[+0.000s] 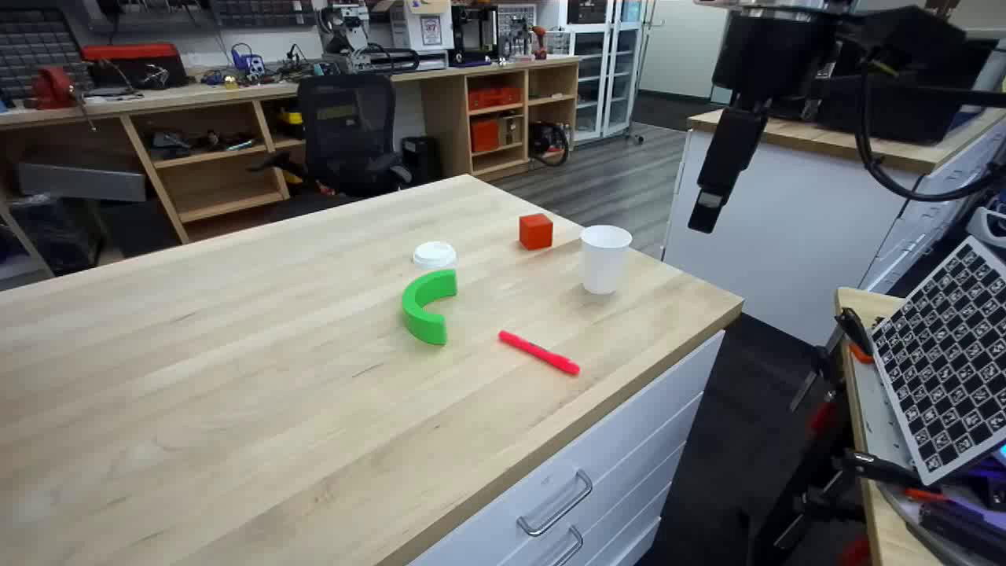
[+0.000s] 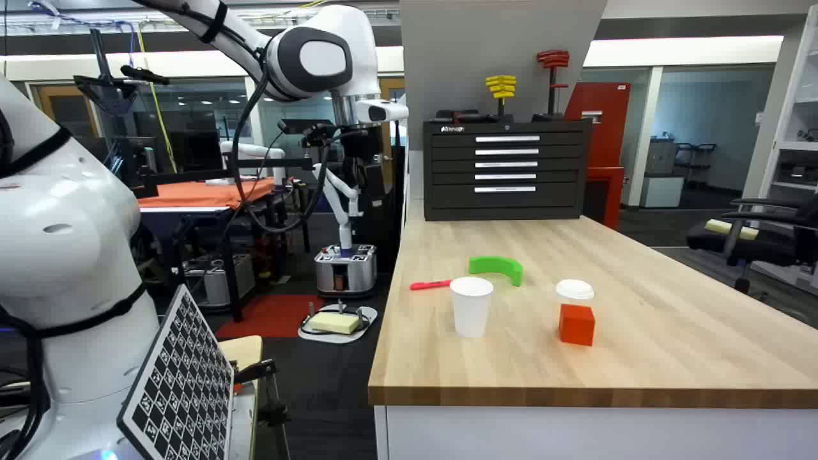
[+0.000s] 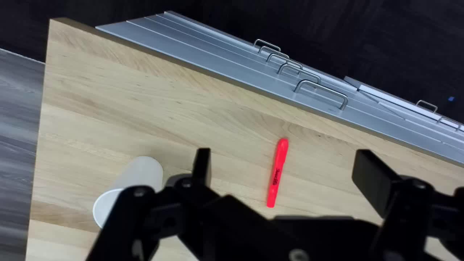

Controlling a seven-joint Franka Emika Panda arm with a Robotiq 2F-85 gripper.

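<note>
My gripper is open, its two dark fingers wide apart with nothing held between them. Well above the table, it shows at the upper right in exterior view 1. In the wrist view a red marker lies on the wood below, seen in the gap between the fingers. A white cup stands upright near the table corner; the left finger partly covers it in the wrist view. A green arch, a white lid-like round piece and an orange-red cube rest on the same tabletop.
The wooden table is broadly clear at the left of exterior view 1. Drawers with metal handles line its side. A black tool chest stands at the far end in exterior view 2. A patterned board leans near the robot's base.
</note>
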